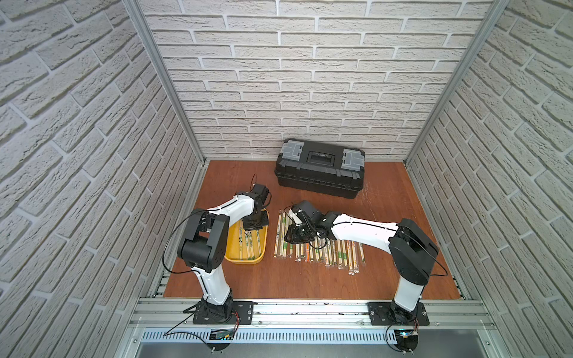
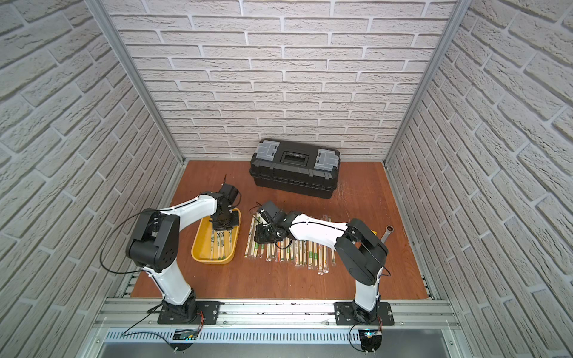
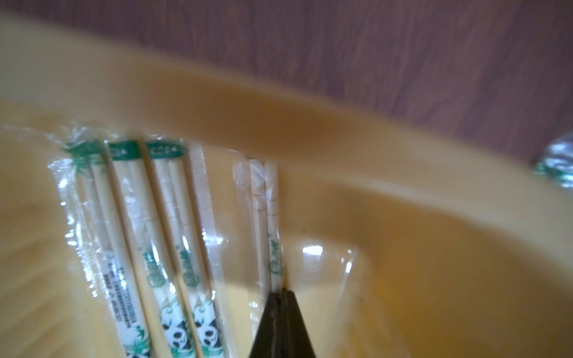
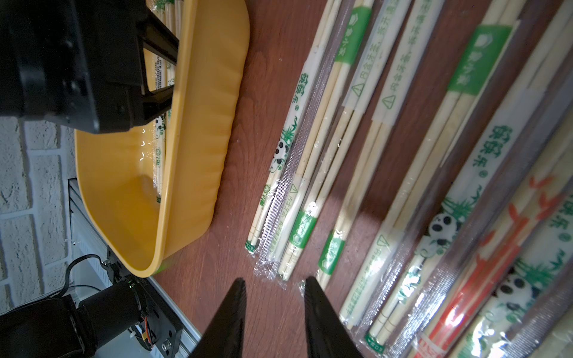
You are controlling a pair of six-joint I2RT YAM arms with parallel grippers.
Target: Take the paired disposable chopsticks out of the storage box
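Note:
The yellow storage box [image 1: 244, 259] holds several wrapped paired chopsticks [image 3: 140, 214]. In the left wrist view my left gripper is shut over the rightmost pair [image 3: 262, 220]; whether it grips that pair is unclear. My right gripper stands open above the table, just right of the box, beside the near ends of a row of wrapped pairs lying on the wood.
A black toolbox [image 1: 319, 179] sits at the back. Many wrapped chopsticks [image 4: 352, 203] cover the middle of the table [image 1: 382, 191]. The front edge and back corners have bare wood.

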